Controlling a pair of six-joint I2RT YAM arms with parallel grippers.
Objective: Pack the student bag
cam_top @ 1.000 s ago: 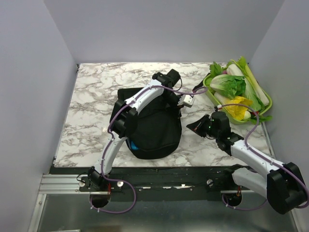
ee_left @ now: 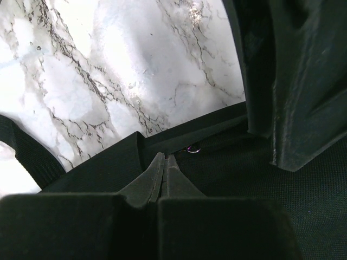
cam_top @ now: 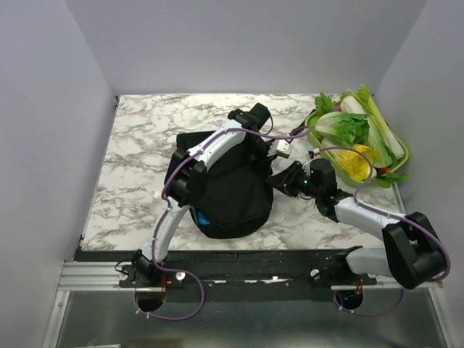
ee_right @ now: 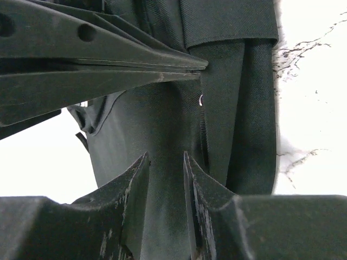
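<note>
The black bag point(cam_top: 235, 206) lies on the marble table in the top view, a bit of blue showing at its lower left edge. My left gripper is shut at the bag's edge beside a small zipper pull point(ee_right: 201, 100); whether fabric is pinched between its tips I cannot tell. In the right wrist view, the left fingers point(ee_right: 135, 64) come in from the upper left and touch the dark flap. My right gripper stands part open above the bag's fabric, nothing held between its tips. From above, it is at the bag's right side.
A green basket point(cam_top: 401, 161) filled with vegetables stands at the right of the table. Bare marble point(cam_top: 138, 152) lies left of the bag, and more is free in front of the basket. A black strap point(ee_left: 33, 157) loops over the table.
The right arm has moved left, bringing its gripper to the bag's right edge, and its fingers now look wider apart. The left arm and the bag appear unmoved.
</note>
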